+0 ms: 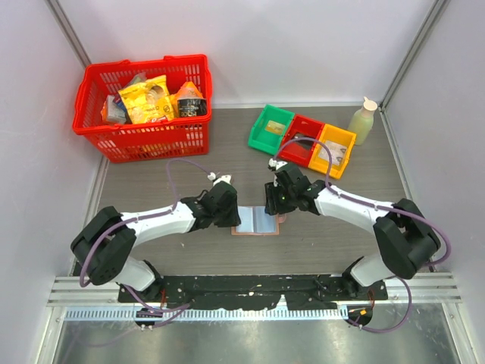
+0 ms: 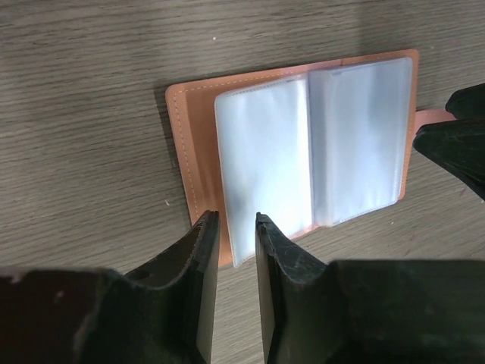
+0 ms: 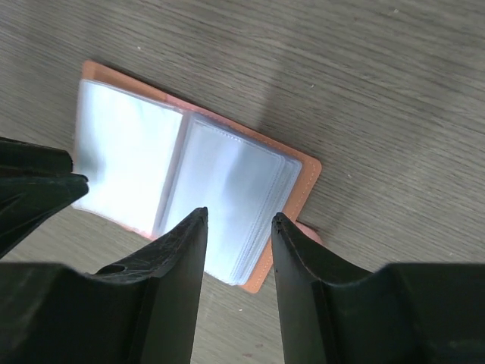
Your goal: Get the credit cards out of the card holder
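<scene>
An open tan card holder (image 1: 255, 231) with pale translucent sleeves lies flat mid-table, a pink tab at its right side. In the left wrist view my left gripper is over the holder's left sleeve, fingers part open, nothing visible between them. In the right wrist view my right gripper hangs over the right sleeve, fingers apart and empty. Individual cards cannot be made out in the sleeves.
A red basket (image 1: 141, 140) with snack bags stands back left. Green, red and yellow bins (image 1: 267, 138) and a pale bottle (image 1: 362, 123) are back right. Bare table surrounds the holder.
</scene>
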